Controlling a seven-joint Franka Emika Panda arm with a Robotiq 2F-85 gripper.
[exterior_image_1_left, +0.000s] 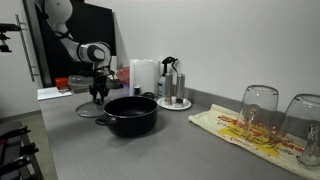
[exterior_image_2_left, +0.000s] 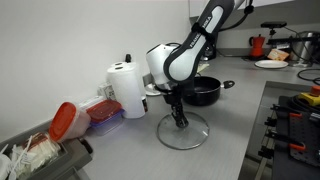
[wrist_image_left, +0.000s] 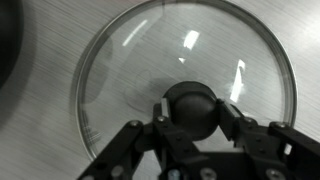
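Observation:
A round glass lid (exterior_image_2_left: 183, 132) with a black knob (wrist_image_left: 192, 105) lies at the table's surface, beside the black pot (exterior_image_1_left: 131, 116). My gripper is shut on that knob, one finger on each side of it, as the wrist view shows. From the second exterior view the gripper (exterior_image_2_left: 181, 123) points down onto the lid's middle. The pot stands open, without a cover; its dark side (wrist_image_left: 8, 38) shows at the wrist view's left edge. Whether the lid touches the table or hangs just over it, I cannot tell.
Behind the pot, a plate (exterior_image_1_left: 175, 103) holds bottles and shakers near a paper towel roll (exterior_image_1_left: 144, 77). Two upturned glasses (exterior_image_1_left: 258, 112) stand on a yellow cloth (exterior_image_1_left: 232, 128). A red container (exterior_image_2_left: 69, 122) is off to one side. The front of the table (exterior_image_1_left: 190, 155) is clear.

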